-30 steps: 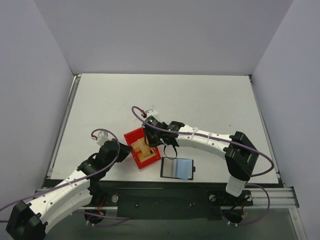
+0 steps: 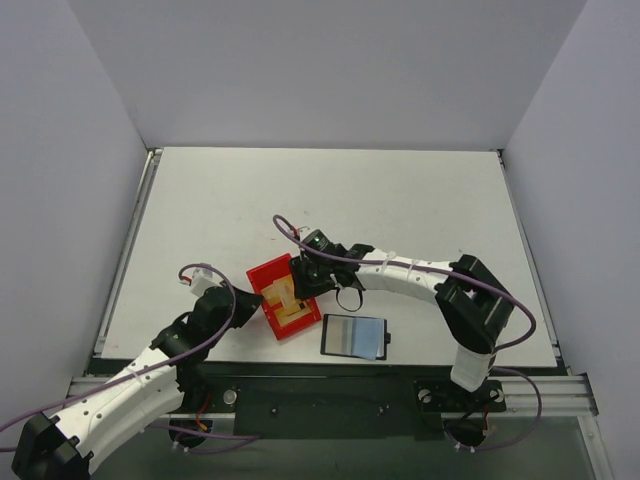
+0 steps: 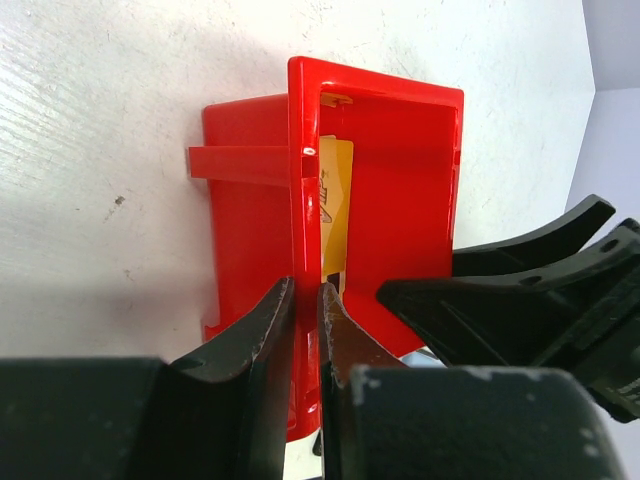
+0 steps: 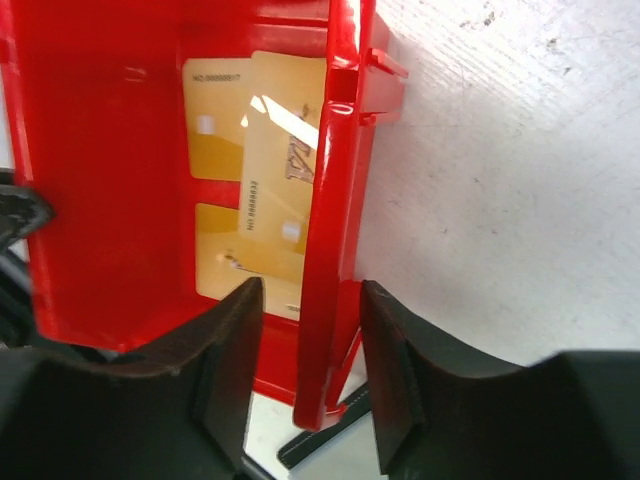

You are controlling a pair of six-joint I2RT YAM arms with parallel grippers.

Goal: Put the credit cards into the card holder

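Several gold credit cards [image 4: 285, 150] lie flat and overlapping inside a red tray [image 2: 268, 270]. My left gripper is shut on the tray's near-left rim. On the opposite side my right gripper straddles the other rim with its fingers part open, a gap showing between the rim and each finger. From above, the right gripper hides part of the tray's right side. The card holder [image 2: 355, 337], a flat dark-edged folder with grey and light blue panels, lies at the table's front edge, right of the tray.
The white table [image 2: 400, 190] is bare behind and to the right of the arms. The front table edge runs just below the holder. In the left wrist view, the right gripper's black fingers [image 3: 520, 255] reach to the tray's far rim.
My right gripper moved slightly right, over the tray's right rim. The left arm has shifted slightly; the tray and holder stay nearly in place.
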